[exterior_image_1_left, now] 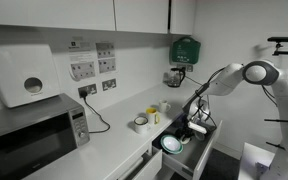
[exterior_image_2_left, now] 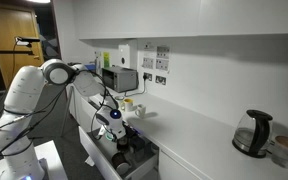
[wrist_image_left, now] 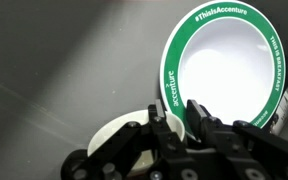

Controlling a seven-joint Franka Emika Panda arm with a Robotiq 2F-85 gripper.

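Observation:
A white bowl with a green printed rim (wrist_image_left: 171, 78) lies in the open drawer (wrist_image_left: 59, 60), filling the upper right of the wrist view. In exterior view 1 the same bowl (exterior_image_1_left: 171, 143) shows near the drawer's left side. Close to its lower left edge stands a white cup (wrist_image_left: 102, 136), partly covered by the gripper. My gripper is above the cup's right side, with a gap between its fingertips. The cup's rim lies near or beneath that gap. Whether the fingers touch it, I cannot tell.
Mugs (exterior_image_1_left: 141, 124) stand on the counter behind the drawer. A microwave (exterior_image_1_left: 46, 134) sits to the left in exterior view 1. The kettle (exterior_image_2_left: 251, 133) is far along the counter. Bare drawer floor spreads over the wrist view's left side.

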